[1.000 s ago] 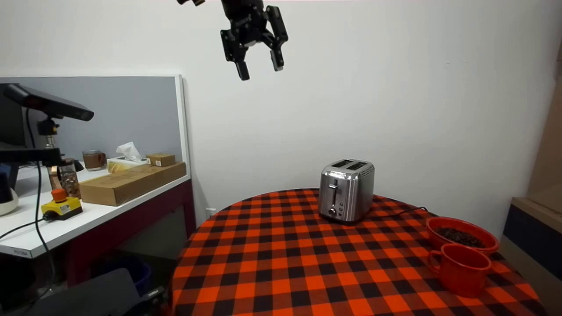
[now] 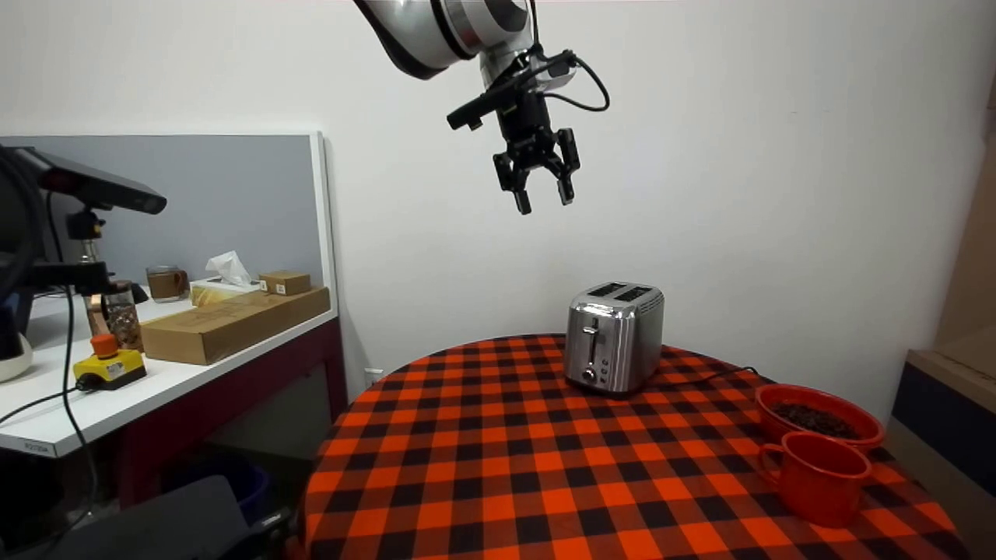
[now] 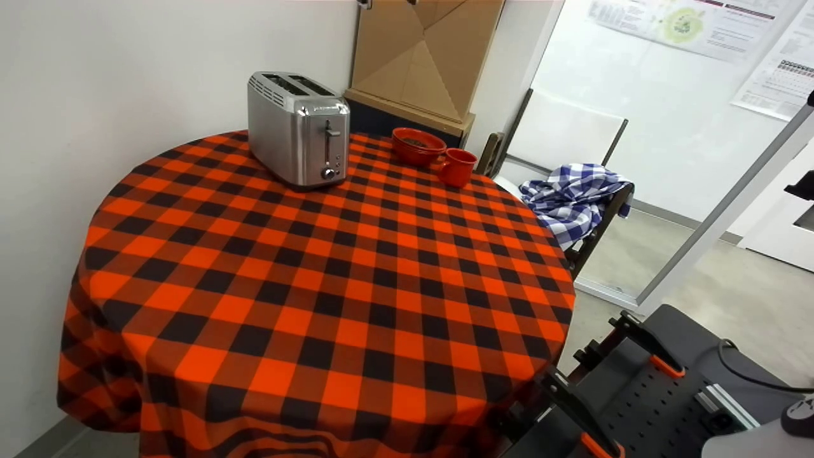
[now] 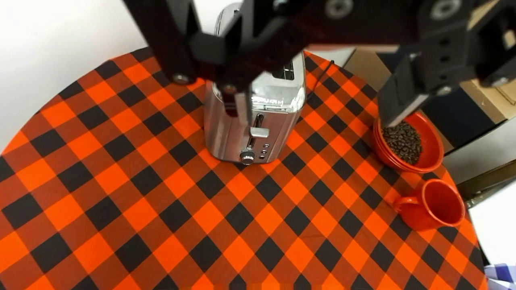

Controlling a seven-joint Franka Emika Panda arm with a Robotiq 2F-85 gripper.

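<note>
High above the table, in front of the white wall, my gripper points downward. Its two fingers stand apart and nothing is between them. A silver two-slot toaster rests upright on the checkered table, below and to the right of the gripper in exterior view 1. The toaster's lever and knob show from the wrist, while the gripper's body hides part of its top. At the table's right side are a red bowl holding dark brown beans and an empty-looking red mug, close beside each other.
A red and black checkered cloth covers the round table, and its front and middle are bare. From the toaster a cord runs toward the bowl. Left stands a white desk bearing a long cardboard box. Behind the toaster is the wall.
My gripper has come down and shifted right in exterior view 1, looking smaller there. Its fingers remain apart. Toaster, bowl and mug have stayed put.
</note>
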